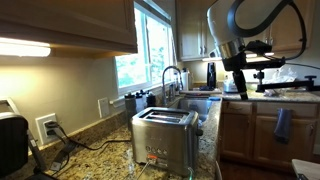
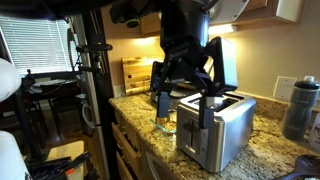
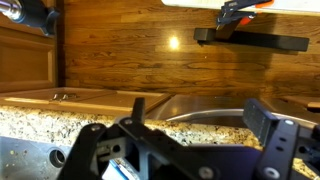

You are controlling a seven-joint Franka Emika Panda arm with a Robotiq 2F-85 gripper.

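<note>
My gripper hangs in the air at the right of exterior view 1, beyond and to the right of the silver toaster. In exterior view 2 the dark arm fills the upper middle, and the gripper has its two fingers apart, partly covering the toaster behind it. Both fingers show in the wrist view at the lower left and right, wide apart, so the gripper stands open. Nothing is held between them. Below lie the counter edge and the wooden floor.
The granite counter carries the toaster near the wall, with a sink further along. A dark bottle stands beside the toaster. In the wrist view, open floor lies past the counter edge.
</note>
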